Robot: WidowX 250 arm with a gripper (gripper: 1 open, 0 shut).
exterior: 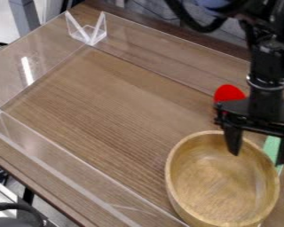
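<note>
My black gripper (257, 135) hangs over the back rim of a large tan wooden bowl (216, 186) at the lower right, its two fingers apart. A red object (227, 93) lies behind the gripper, partly hidden by it. A green object (272, 151) lies at the bowl's right, partly behind the right finger. I see nothing held between the fingers.
The wooden table is clear across the left and middle. A clear plastic piece (88, 27) stands at the back left near the edge. Cables and dark items lie beyond the table's left edge.
</note>
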